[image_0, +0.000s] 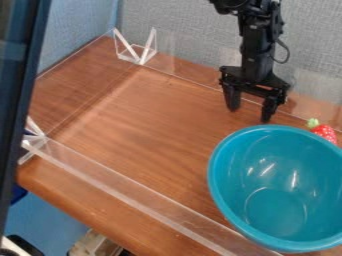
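The black gripper (250, 103) hangs over the back of the wooden table, near the rear wall, its two fingers apart and pointing down with nothing visible between them. A large turquoise bowl (277, 185) sits at the front right of the table. Just behind the bowl, at the right edge, lies a small red object with a green top (322, 131), like a toy strawberry, partly hidden by the bowl's rim.
The wooden table (147, 130) is clear in its middle and left. Low clear walls with white corner brackets (130, 52) border it. A dark panel (14, 80) stands at the far left.
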